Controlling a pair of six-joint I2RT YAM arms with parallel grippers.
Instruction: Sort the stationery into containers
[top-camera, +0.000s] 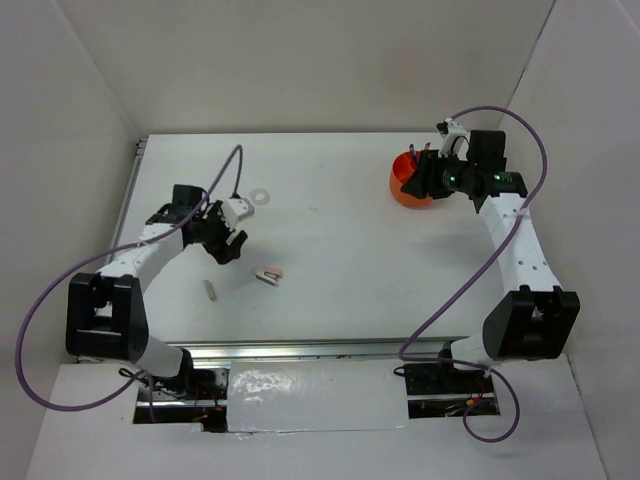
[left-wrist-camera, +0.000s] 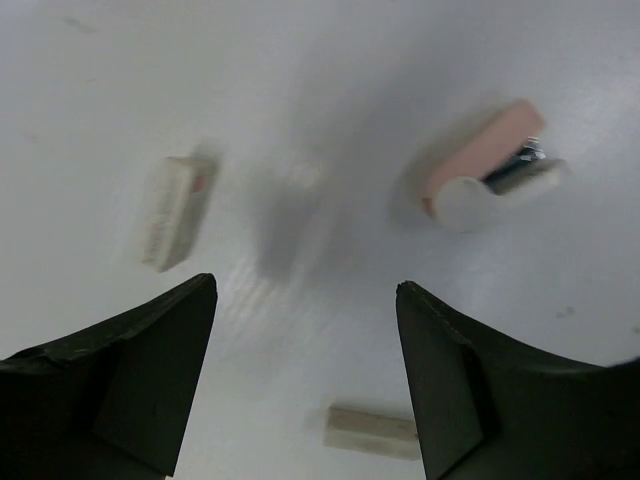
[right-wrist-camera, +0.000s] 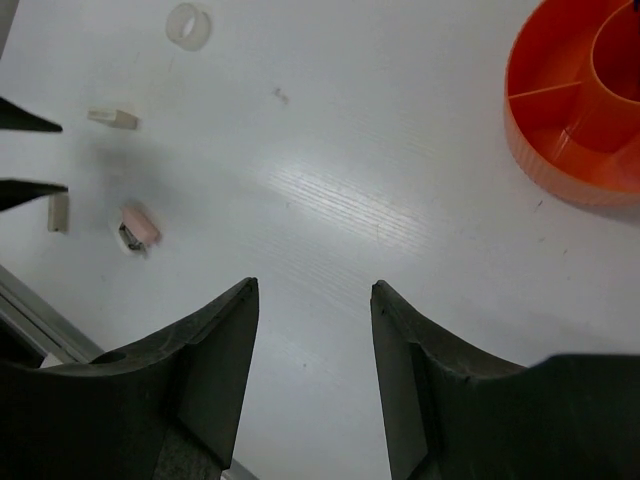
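My left gripper (top-camera: 230, 250) is low over the table's left side, open, with nothing between its fingers. In the left wrist view a pale block (left-wrist-camera: 170, 215) lies beyond it, with a pink-and-white cluster of small items (left-wrist-camera: 485, 165) to the right and another pale bar (left-wrist-camera: 372, 432) near the bottom. My right gripper is open and empty, high at the right beside the orange divided holder (right-wrist-camera: 545, 150), which holds a few upright items in the top view.
A translucent ring (top-camera: 259, 195) lies at the back left. The middle of the white table (top-camera: 340, 250) is clear. Metal rails run along its edges.
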